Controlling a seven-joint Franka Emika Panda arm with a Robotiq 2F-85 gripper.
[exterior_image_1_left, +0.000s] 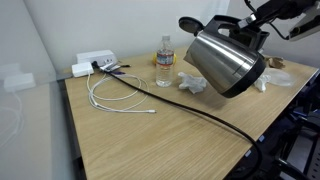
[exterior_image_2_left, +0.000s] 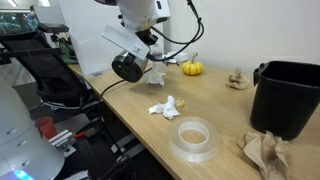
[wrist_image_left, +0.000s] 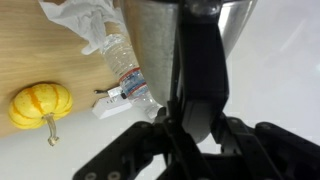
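A steel kettle (exterior_image_1_left: 226, 63) hangs tilted above the right part of the table in exterior view 1. Its round dark base (exterior_image_2_left: 128, 67) faces the camera in exterior view 2. In the wrist view, my gripper is shut on the kettle's black handle (wrist_image_left: 204, 60), with the steel body behind it. The arm hides part of the handle in both exterior views. Whether the kettle holds anything cannot be seen.
A clear water bottle (exterior_image_1_left: 165, 62) stands behind and left of the kettle, near crumpled tissue (exterior_image_1_left: 192, 83). A black cable (exterior_image_1_left: 190, 107) crosses the table. A yellow pumpkin (exterior_image_2_left: 193, 67), a tape roll (exterior_image_2_left: 193, 138) and a black bin (exterior_image_2_left: 285, 96) are farther along. The table's front left is clear.
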